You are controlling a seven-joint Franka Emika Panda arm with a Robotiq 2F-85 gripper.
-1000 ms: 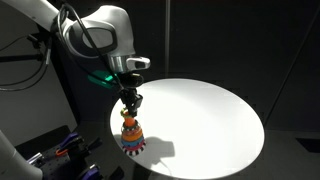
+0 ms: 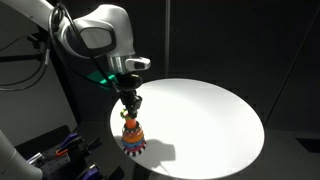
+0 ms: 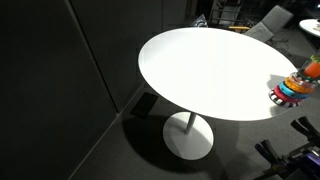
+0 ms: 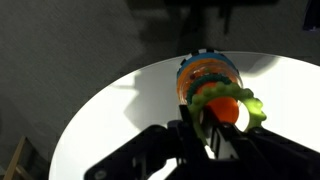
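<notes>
A stack of coloured rings [image 2: 133, 141] stands near the left edge of the white table, with an orange piece on top. In exterior view 2 the same stack [image 3: 289, 91] is at the right edge of the tabletop. My gripper [image 2: 131, 104] points down right above it, shut on a green bumpy ring [image 4: 206, 98]. From the wrist, this ring overlaps the orange top [image 4: 226, 108], and the blue and orange lower rings show behind. Whether the green ring touches the stack or encircles its top, I cannot tell. The fingertips are dark and hard to make out.
The round white table [image 2: 205, 115] is bare to the right of the stack. Dark floor surrounds it. In exterior view 2 a chair [image 3: 268, 24] stands behind the table, and its pedestal base [image 3: 188, 139] shows below.
The arm has shifted only very slightly above the stack. The green ring stays at the gripper, and the stack stands in the same place.
</notes>
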